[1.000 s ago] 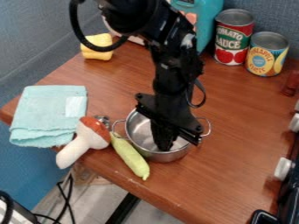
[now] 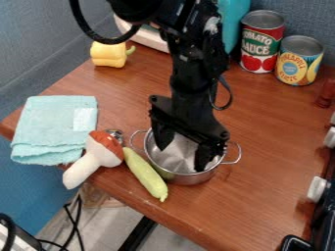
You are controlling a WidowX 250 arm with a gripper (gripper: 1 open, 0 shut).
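My black gripper (image 2: 197, 147) reaches down from the top of the view into a steel pot (image 2: 167, 169) near the table's front edge. Its fingertips are inside or over the pot, dark and spread apart, open and holding nothing. A pale yellow-green corn-like toy (image 2: 147, 176) lies just left of the pot, beside a toy mushroom (image 2: 98, 155) with an orange cap and white stem.
A light blue towel (image 2: 50, 125) lies at the left. A yellow toy (image 2: 110, 55), a tomato sauce can (image 2: 260, 44) and another can (image 2: 299, 63) stand at the back. A black appliance (image 2: 316, 206) is at the right edge. The middle-right table is clear.
The gripper has shifted slightly within the pot and risen a little. The pot has shifted slightly to the right and toward the front; the other objects look unchanged.
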